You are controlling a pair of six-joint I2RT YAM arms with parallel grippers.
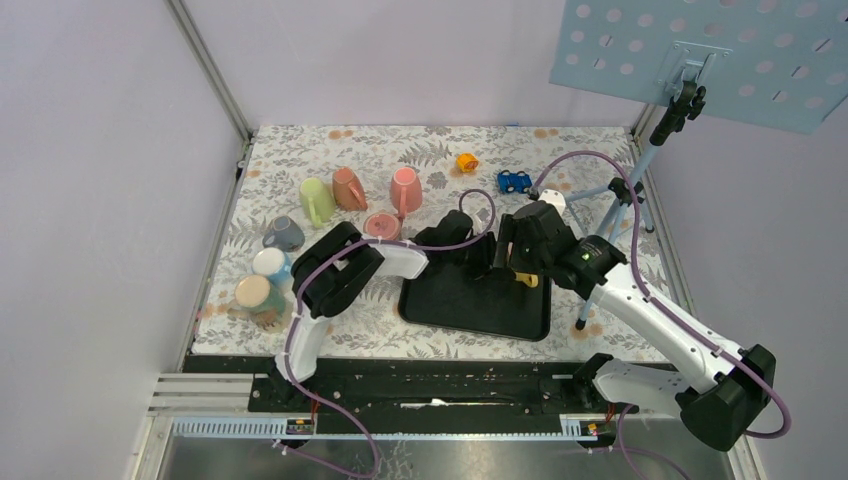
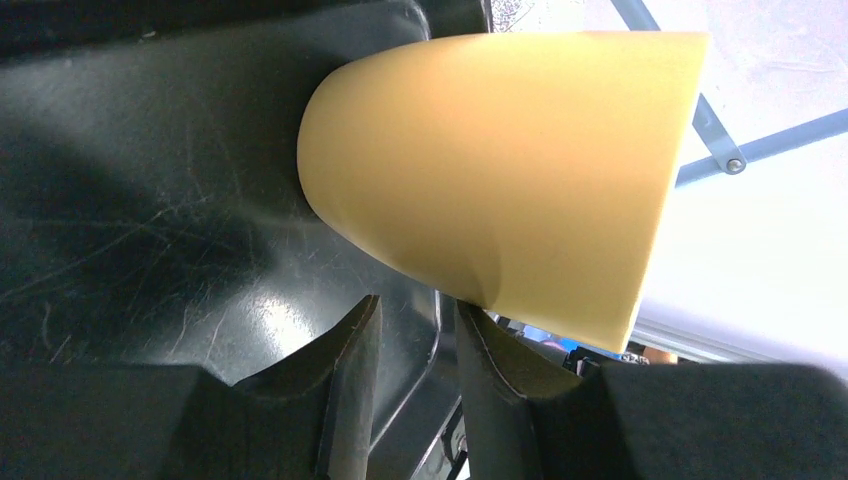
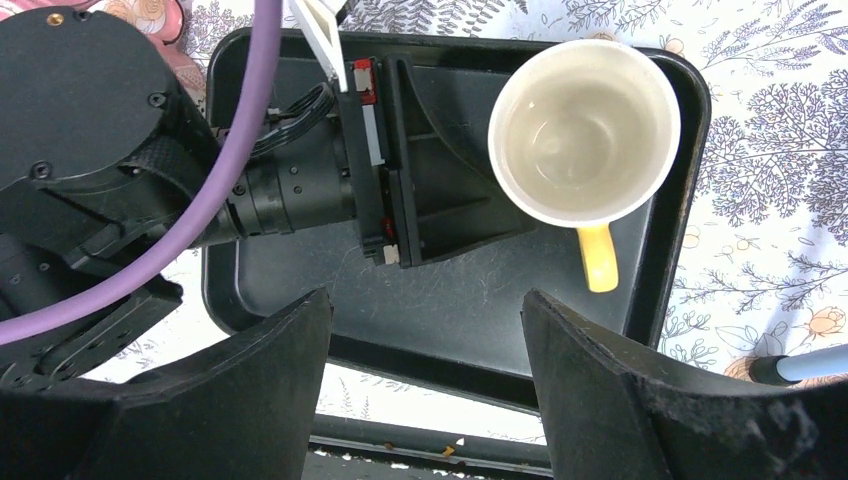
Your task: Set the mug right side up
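Observation:
A yellow mug with a cream inside stands mouth up in the right part of the black tray, its handle pointing toward the tray's near side; it fills much of the left wrist view [image 2: 490, 160]. My left gripper is low in the tray beside the mug, part open, nothing seen between its fingers. My right gripper hangs over the tray and mug with its fingers apart and nothing between them. In the top view it hides most of the mug.
Several mugs stand at the left and back of the table, including a green one [image 1: 316, 200]. A small orange item [image 1: 467, 162] and a blue toy [image 1: 514, 182] lie behind the tray. A tripod stand [image 1: 616, 215] occupies the right side.

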